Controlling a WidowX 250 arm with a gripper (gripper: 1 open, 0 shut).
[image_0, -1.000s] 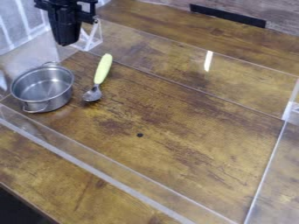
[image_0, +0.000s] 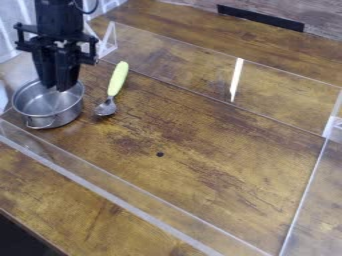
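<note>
My gripper (image_0: 58, 72) hangs at the left of the camera view, its fingers pointing down just over a steel pot (image_0: 51, 112); whether they are open or shut is hard to make out. The pot stands on the wooden table (image_0: 201, 170). Right of the pot lies a spoon with a pale yellow-green handle (image_0: 116, 80), its metal bowl toward the front.
Clear plastic panels border the work area on several sides. A thin white strip (image_0: 237, 80) is at the back right, and a dark slot (image_0: 261, 16) is at the far edge. The middle and right of the table are clear.
My gripper has come down from the top of the view to just above the pot. The pot and spoon have not visibly moved.
</note>
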